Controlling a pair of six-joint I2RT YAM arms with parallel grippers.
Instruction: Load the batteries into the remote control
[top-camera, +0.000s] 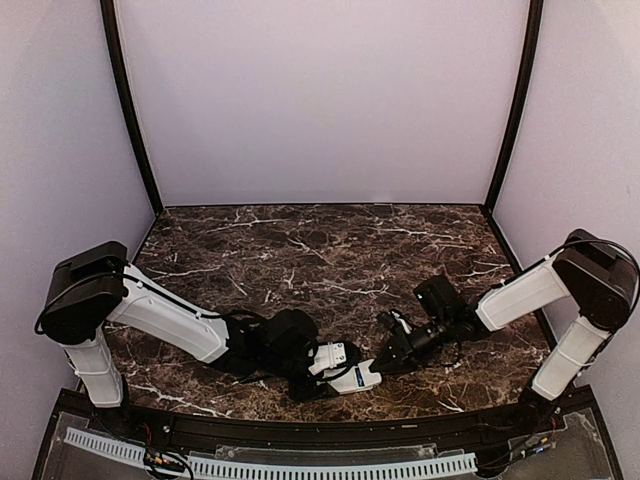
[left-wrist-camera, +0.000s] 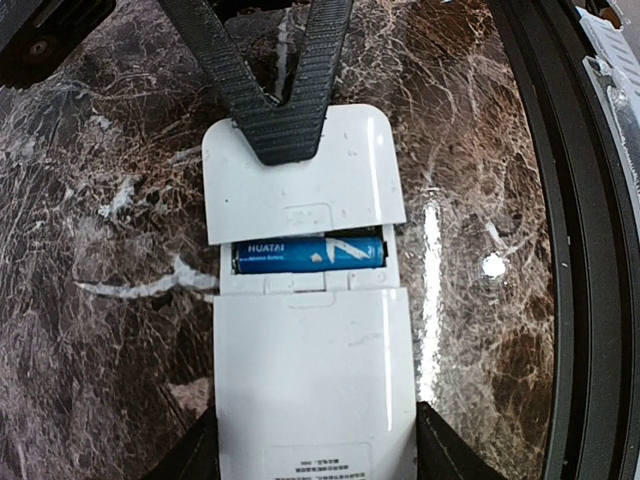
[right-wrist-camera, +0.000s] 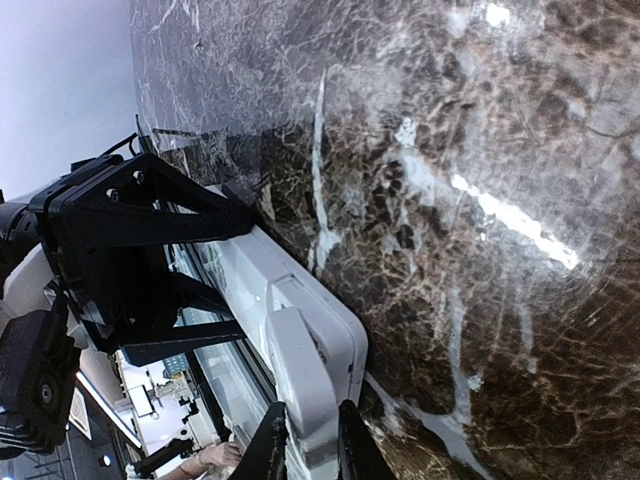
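My left gripper is shut on the white remote control (left-wrist-camera: 315, 380), its fingers at both long sides. At the far end, the white battery cover (left-wrist-camera: 300, 190) stands partly off the body, leaving a narrow gap. Inside that gap a blue battery (left-wrist-camera: 310, 254) lies crosswise in the compartment. A finger of my right gripper rests against the outer face of the cover. In the right wrist view the right fingers stand on either side of the white cover, shut on it. Whatever else lies under the cover is hidden.
Dark marbled tabletop (top-camera: 320, 250) stretches clear behind the arms. Close in front of the remote runs the dark table-edge rail (left-wrist-camera: 560, 250), with a white slotted strip (top-camera: 330, 467) beyond it.
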